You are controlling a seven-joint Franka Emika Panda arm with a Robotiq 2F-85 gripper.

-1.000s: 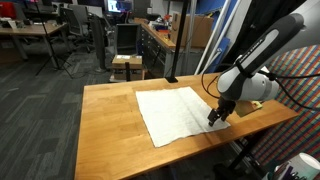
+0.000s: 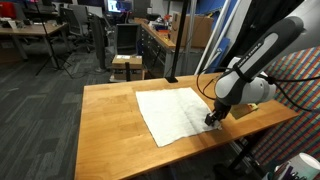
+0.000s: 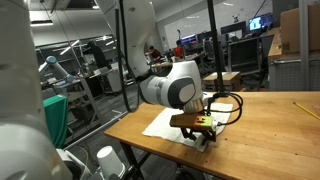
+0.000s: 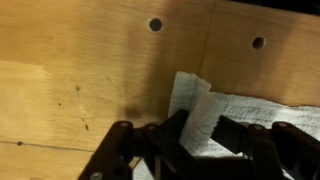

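Note:
A white cloth (image 2: pixel 176 112) lies mostly flat on the wooden table, its near right corner under my gripper (image 2: pixel 213 119). In the second exterior view the gripper (image 3: pixel 203 141) points down at the table with its tips at the edge of the cloth (image 3: pixel 165 128). Seen from the wrist, a raised fold of the cloth (image 4: pixel 203 121) stands between the dark fingers, which are apart. Whether they press on the fold cannot be made out. The gripper hides part of the corner.
Bare wooden table (image 2: pixel 108 120) extends left of the cloth, and in the second exterior view a pencil lies on it on the right. A dark cable (image 3: pixel 228 100) loops beside the arm. Table holes (image 4: pixel 155 24) show near the cloth.
The gripper stays at the same corner of the cloth, with only a slight shift of the hand. The rest of the cloth looks unmoved.

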